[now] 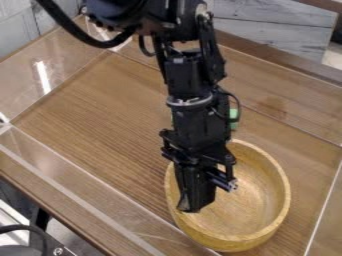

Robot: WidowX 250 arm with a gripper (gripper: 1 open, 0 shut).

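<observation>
My black gripper (190, 195) hangs low over a round, pale yellow bowl (263, 225) at the lower right of the camera view, reaching inside its left part. It looks shut; whether anything is between its fingers is hard to see. A small blue-purple part of the gripper itself shows on its right side, partly hidden. Behind the arm, a green object (234, 118) is mostly hidden.
The wooden table (94, 120) is clear on the left and at the back. Its edge runs along the lower left, with a dark cable below. Pale grey boards lie beyond the back edge.
</observation>
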